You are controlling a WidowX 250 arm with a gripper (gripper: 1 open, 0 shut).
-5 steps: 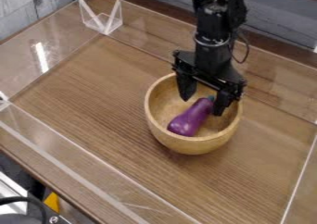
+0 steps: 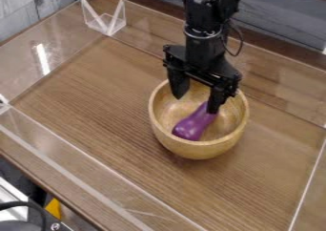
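Note:
A beige oval bowl (image 2: 178,144) stands on the wooden table, holding a purple eggplant-like object (image 2: 193,125) that lies slanted inside. My black gripper (image 2: 199,86) hangs over the back of the bowl, open, one finger toward the left rim and the other toward the right. I see nothing held between the fingers; the object lies below and in front of them.
A clear plastic holder (image 2: 105,17) stands at the back left. The wooden table (image 2: 76,101) is bare to the left and front. A wall (image 2: 280,25) runs along the back, and dark cables show at the lower left.
The gripper has shifted slightly left and up compared with about a second ago, when it reached lower into the bowl. The bowl and purple object look in about the same place.

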